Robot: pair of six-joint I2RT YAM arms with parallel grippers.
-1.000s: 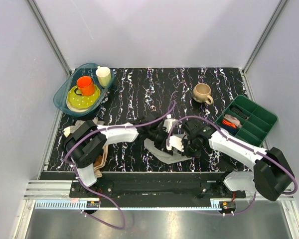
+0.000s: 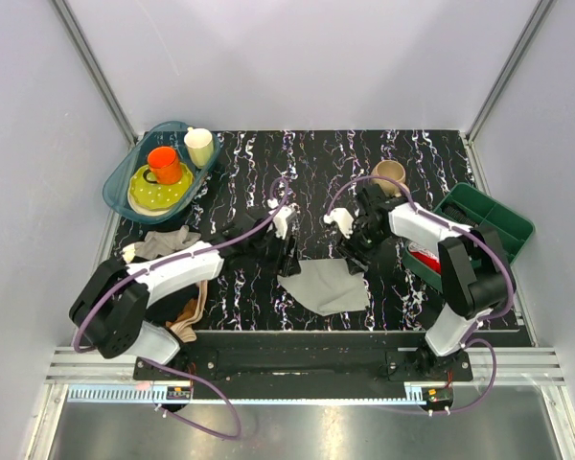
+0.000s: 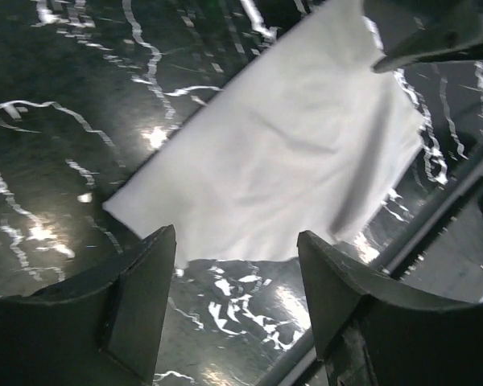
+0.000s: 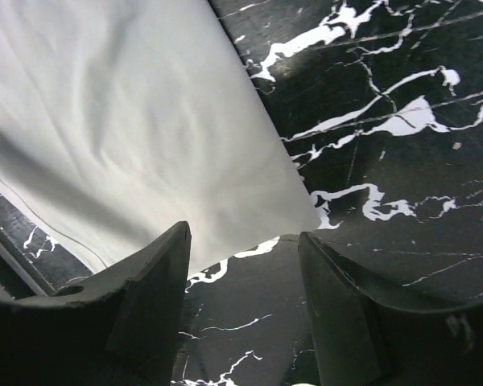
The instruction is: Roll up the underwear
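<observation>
The pale grey underwear point(image 2: 326, 287) lies spread flat on the black marbled table near its front edge. Over its left end hovers my left gripper point(image 2: 288, 264), its fingers apart; in the left wrist view the cloth point(image 3: 249, 161) lies beyond the fingertips with nothing between them. My right gripper point(image 2: 355, 261) is above the cloth's upper right part. Its fingers point(image 4: 165, 281) stand wide apart in the right wrist view, and one corner of the cloth point(image 4: 249, 193) reaches just past the tips. A soft fold runs along the cloth's front side there.
A blue basket point(image 2: 115, 187) with cups and plates stands at the back left. At the right is a green divided box point(image 2: 503, 218), partly covered by my right arm. A tan mug point(image 2: 389, 172) sits behind the right gripper. Folded cloths point(image 2: 194, 316) lie under my left arm.
My left gripper has moved left, away from the middle of the cloth. The right gripper has shifted back and slightly left, and its arm has swung inward over the green box. More of the cloth shows.
</observation>
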